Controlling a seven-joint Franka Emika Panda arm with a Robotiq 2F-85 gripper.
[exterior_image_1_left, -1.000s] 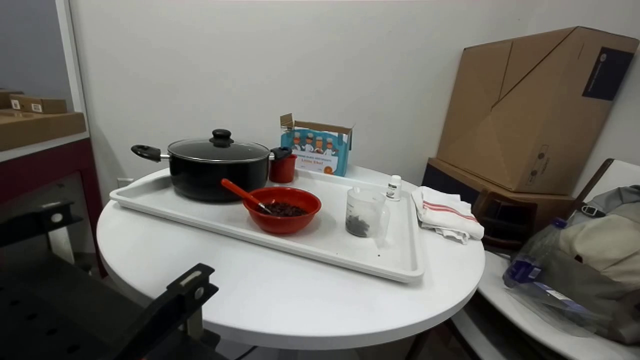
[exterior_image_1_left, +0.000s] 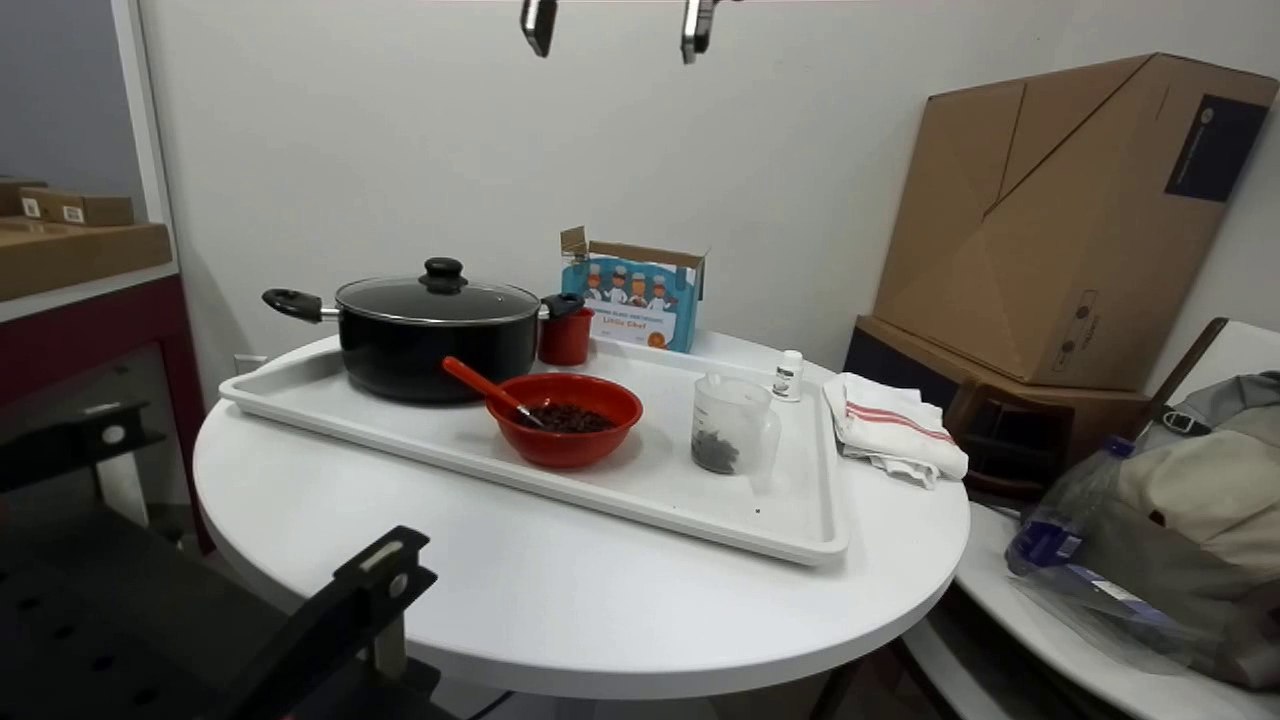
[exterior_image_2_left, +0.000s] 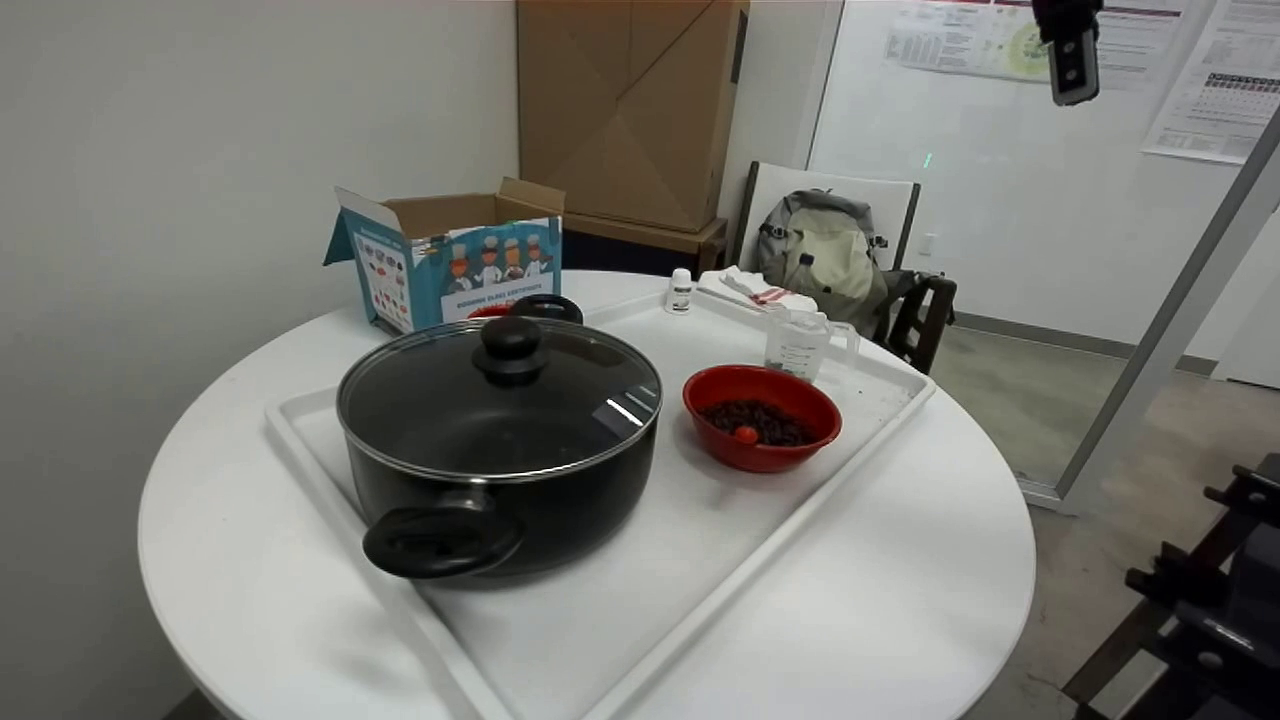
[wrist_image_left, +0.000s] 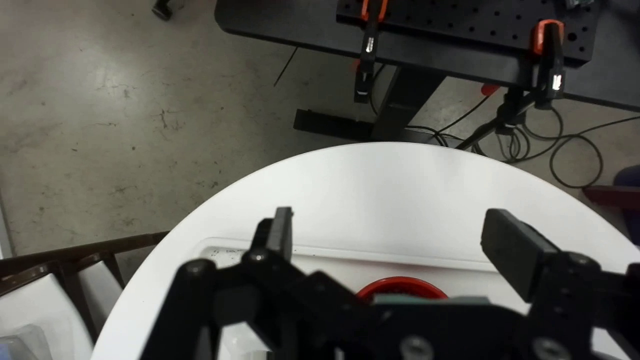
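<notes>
High above the table, my gripper (exterior_image_1_left: 615, 36) is open, its two fingers wide apart and nothing between them. On the white tray (exterior_image_1_left: 672, 510) sits a red bowl (exterior_image_1_left: 564, 448) holding dark bits, with a red-handled spoon (exterior_image_1_left: 480, 386) leaning in it. To the bowl's right stands a clear measuring cup (exterior_image_1_left: 729, 422) with dark pieces at its bottom. A black pot (exterior_image_2_left: 504, 468) with its glass lid on fills the tray's other end. In the wrist view the bowl (wrist_image_left: 408, 284) is mostly hidden behind the gripper body.
A red cup (exterior_image_1_left: 565, 337) and an open blue box (exterior_image_1_left: 636, 294) stand behind the pot. A small white bottle (exterior_image_1_left: 787, 374) is near the tray's back right corner, beside a folded towel (exterior_image_1_left: 894, 426). The table's front (exterior_image_1_left: 576, 588) is bare.
My gripper's fingertips have come into the top of exterior view 1, where none showed a second ago. Everything on the table looks unmoved.
</notes>
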